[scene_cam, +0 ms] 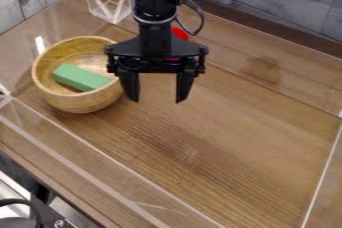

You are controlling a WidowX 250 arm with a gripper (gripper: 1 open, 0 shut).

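Note:
My black gripper [156,84] hangs at the upper middle over the wooden table, its two fingers spread apart and pointing down, with no object visible between them. A round yellow bowl [78,101] sits to the left of it, holding a green block [80,80]. A red object [181,34] lies behind the arm, partly hidden by it.
The wooden table [241,152] is clear to the right and in front. A clear plastic item stands at the back left, and black cables [27,212] show at the lower left corner. A low wooden wall runs along the back right.

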